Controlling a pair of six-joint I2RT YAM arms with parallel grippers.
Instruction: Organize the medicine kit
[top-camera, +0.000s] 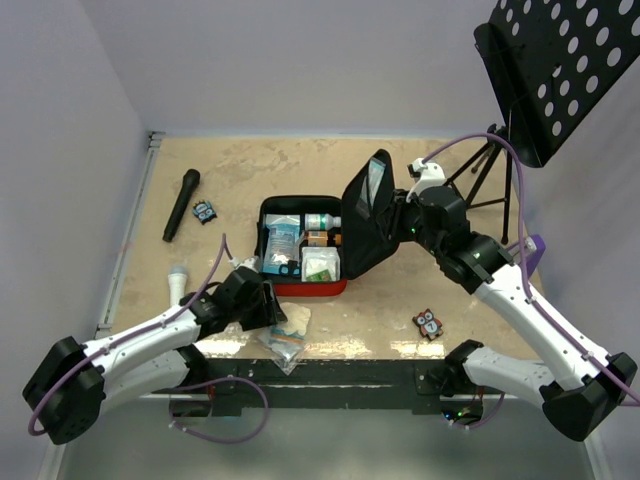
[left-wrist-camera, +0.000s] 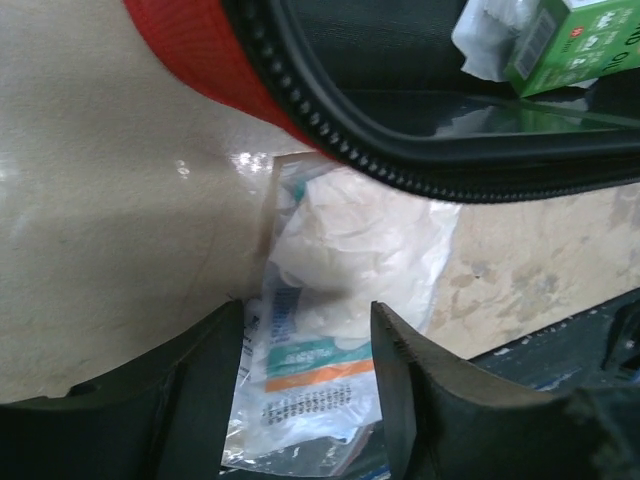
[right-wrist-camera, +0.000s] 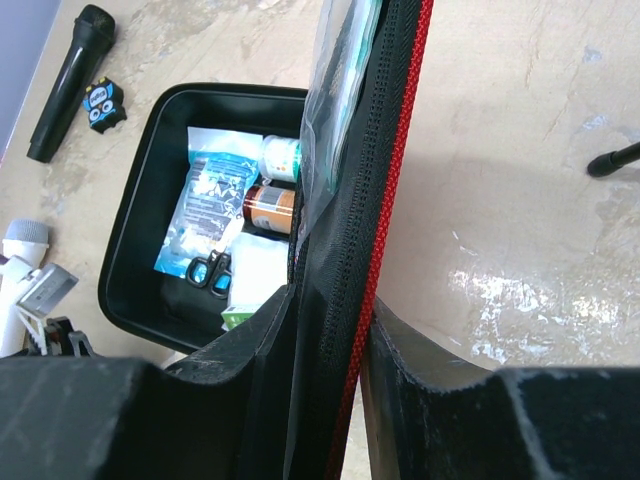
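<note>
The black and red medicine kit (top-camera: 307, 288) stands open mid-table, its lid (top-camera: 369, 215) raised on the right. Inside lie a blue-white packet (top-camera: 282, 243), a white-capped bottle (top-camera: 318, 221), a brown bottle (top-camera: 317, 239), a bag with a green box (top-camera: 320, 264) and black scissors (right-wrist-camera: 210, 269). In front of the kit a clear bag with white contents (left-wrist-camera: 345, 260) rests on the table. Over its near part my left gripper is open, the bag showing between the parted fingers. My right gripper has the lid's edge between its fingers and is closed on it, holding the lid up.
A black microphone (top-camera: 181, 205) and a small owl-faced item (top-camera: 204, 211) lie at left, a white microphone (top-camera: 177, 284) nearer. Another small owl-faced item (top-camera: 428, 324) sits front right. A black stand (top-camera: 489, 170) occupies the back right.
</note>
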